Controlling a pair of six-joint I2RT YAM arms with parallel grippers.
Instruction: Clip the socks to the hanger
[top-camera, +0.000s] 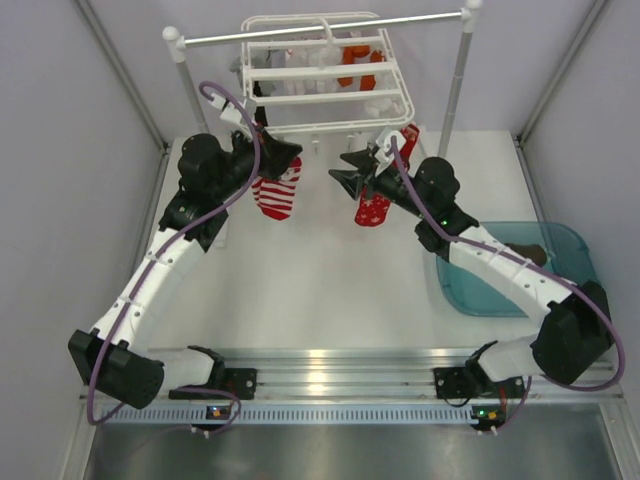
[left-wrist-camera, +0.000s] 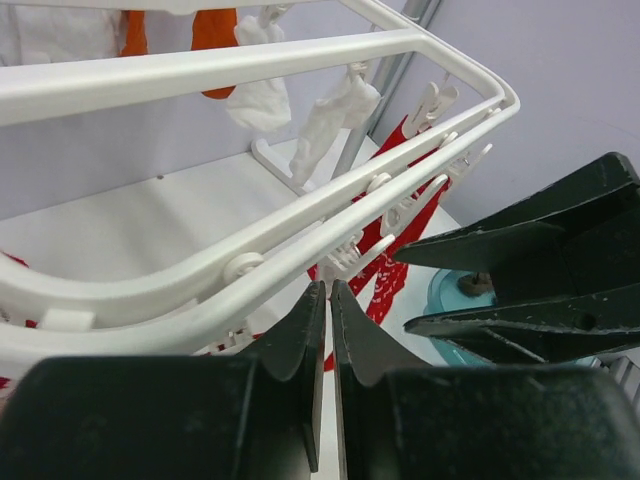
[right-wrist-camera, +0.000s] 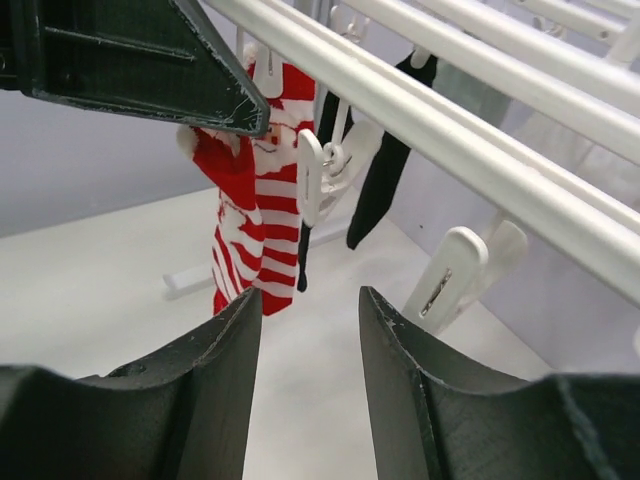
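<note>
The white clip hanger (top-camera: 325, 98) hangs from the rod, with striped red socks (top-camera: 276, 192) at the left and red patterned socks (top-camera: 372, 206) at the right. My left gripper (top-camera: 290, 150) is at the hanger's front left; its fingers nearly meet in the left wrist view, below a clip (left-wrist-camera: 340, 262), nothing visible between them. My right gripper (top-camera: 345, 165) stands open below the front bar, nothing between its fingers, near an empty clip (right-wrist-camera: 445, 275) in the right wrist view.
A teal bin (top-camera: 480, 295) with a dark item sits at the right. A frame post (top-camera: 455, 90) stands behind my right arm. The white floor in front of the hanger is clear.
</note>
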